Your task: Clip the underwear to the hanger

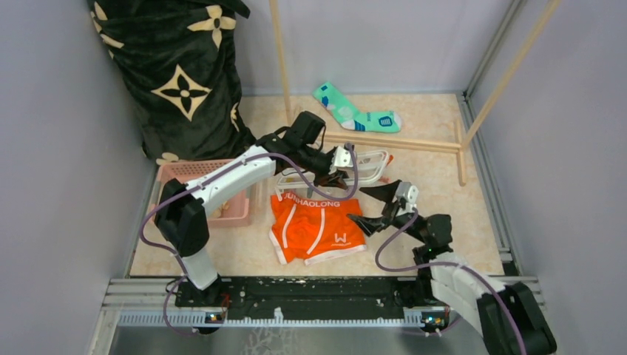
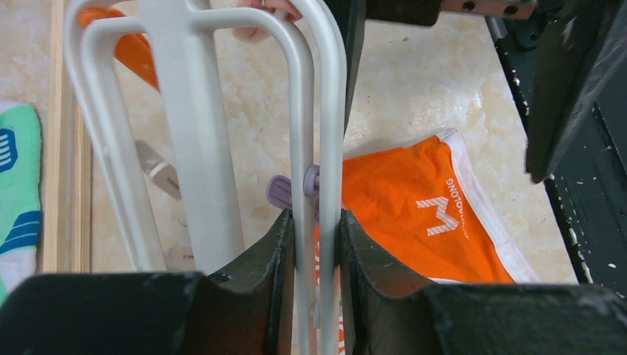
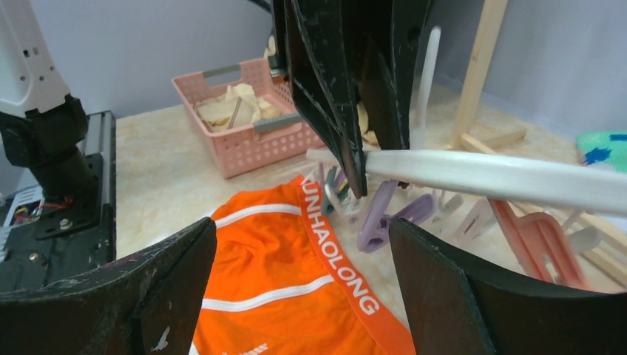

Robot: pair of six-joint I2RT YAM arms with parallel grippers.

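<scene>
The orange underwear (image 1: 303,229) lies spread on the table, its lettered waistband toward the back. Above that waistband hangs the white hanger (image 1: 373,166), with my left gripper shut on two of its bars. Several clips dangle beneath the frame, among them a purple clip (image 3: 381,218) close to the waistband and a reddish clip (image 3: 536,244) nearer my right hand. To the right of the hanger and by the underwear's right side, my right gripper (image 1: 360,205) stands open. Nothing is gripped between its fingers; the underwear lies below them.
A pink basket (image 1: 240,211) sits left of the underwear. Behind the hanger runs a wooden rack bar (image 1: 399,142), with a green sock (image 1: 351,111) beyond it. Bare table lies at the right.
</scene>
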